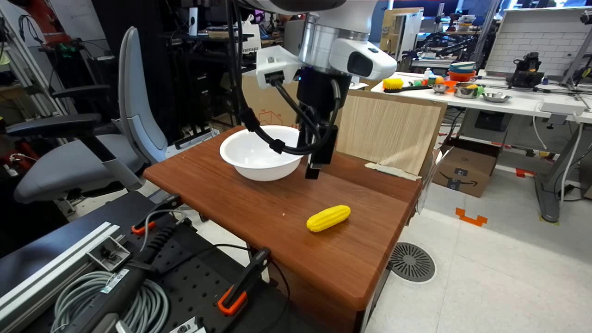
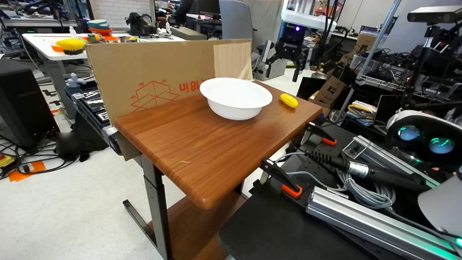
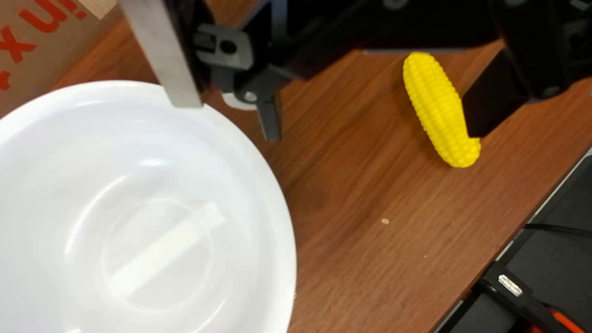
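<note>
A yellow corn cob point(image 1: 328, 218) lies on the brown table point(image 1: 277, 213), apart from the white bowl point(image 1: 265, 152). The bowl stands upright, and its inside looks empty in the wrist view apart from a pale strip-shaped patch on the bottom. Raised above the table, my gripper point(image 2: 282, 72) is open, its two fingers spread wide with nothing between them. In the wrist view one fingertip point(image 3: 270, 123) shows near the bowl's rim. The other finger point(image 3: 491, 100) overlaps the corn point(image 3: 438, 108) in the picture and hides part of its side.
A cardboard panel point(image 2: 151, 73) stands along one table side. Clamps with orange ends point(image 1: 233, 299) grip the opposite edge, beside a black board with coiled cable point(image 1: 150, 302). Bare tabletop point(image 2: 186, 147) stretches on the bowl's side away from the corn.
</note>
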